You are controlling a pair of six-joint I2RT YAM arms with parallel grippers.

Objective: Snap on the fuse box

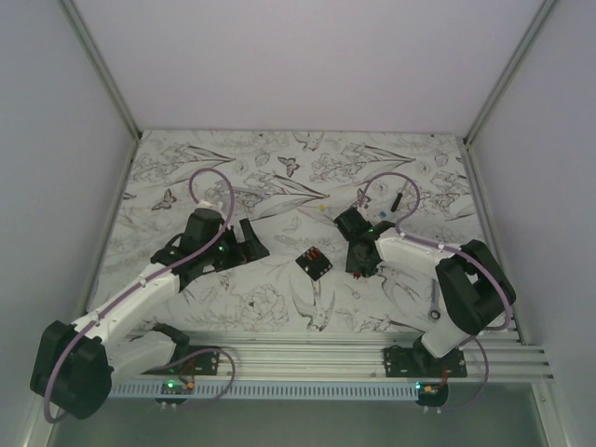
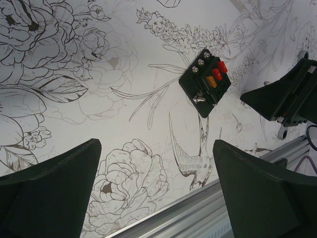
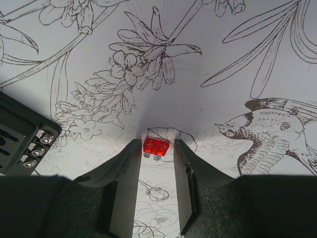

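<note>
The black fuse box [image 1: 314, 264] lies flat near the table's middle; in the left wrist view its base [image 2: 190, 84] holds red and orange fuses. My right gripper is low over the table right of the box, its fingers part open either side of a loose red fuse [image 3: 155, 146]. I cannot tell whether they touch it. My left gripper [image 1: 250, 241] stands open left of the box, nothing between its fingers.
A dark tool [image 1: 398, 200] and a small blue piece [image 1: 383, 214] lie at the back right, a small yellow piece [image 1: 321, 206] behind the box. A wrench [image 1: 435, 303] lies at the right. The back left is clear.
</note>
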